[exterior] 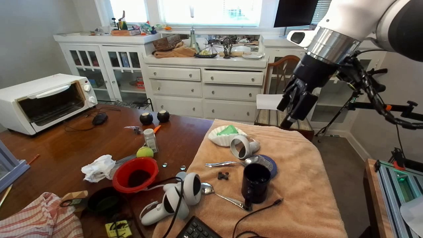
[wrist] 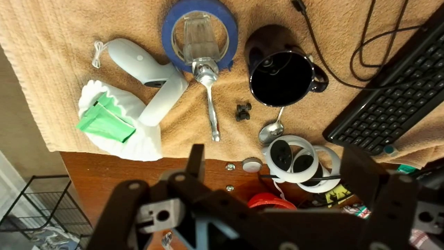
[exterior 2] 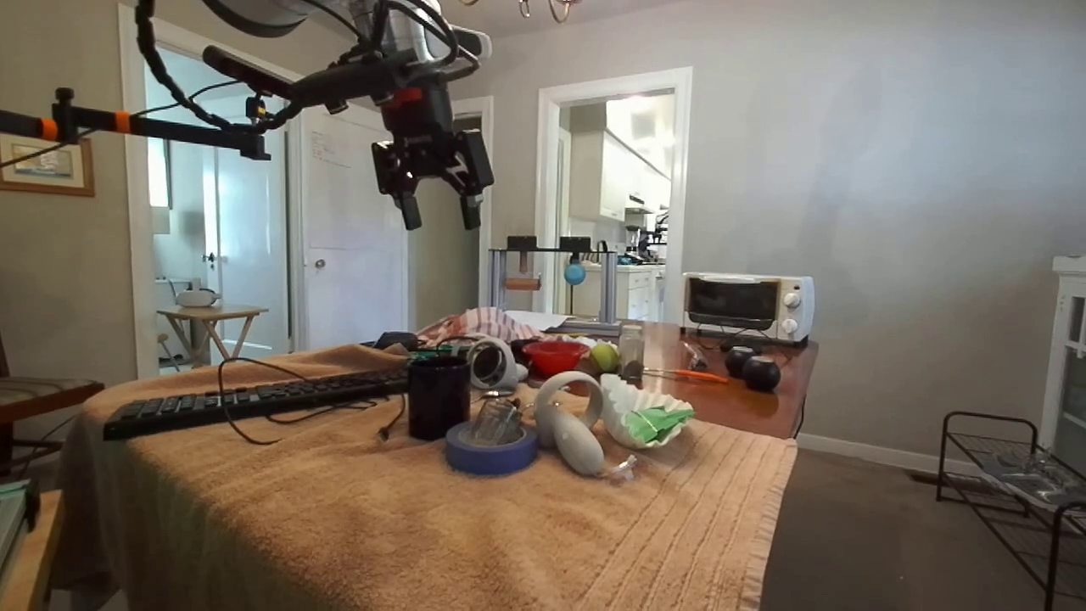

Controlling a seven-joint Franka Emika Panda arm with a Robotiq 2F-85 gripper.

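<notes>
High above the towel-covered end of the table, my gripper (exterior 2: pixel 440 219) hangs open, its two fingers apart and nothing between them. Below it in the wrist view lie a dark mug (wrist: pixel 283 75), a blue tape roll (wrist: pixel 169 39) with a clear glass (wrist: pixel 199 37) inside its ring, and a spoon (wrist: pixel 211 106) whose bowl rests at the ring's edge. A white controller (wrist: pixel 137 62) leans against a white shell-shaped dish (wrist: pixel 143 146) that holds a green packet (wrist: pixel 106 121). A small black part (wrist: pixel 243 111) sits between the mug and that spoon.
A keyboard (wrist: pixel 387 100) and loose cable (wrist: pixel 320 50) flank the mug. Two more controllers (exterior: pixel 178 198), a second spoon (exterior: pixel 226 198) and a red bowl (exterior: pixel 135 174) crowd the towel's inner edge. Bare towel (exterior 2: pixel 336 519) lies along the outer side.
</notes>
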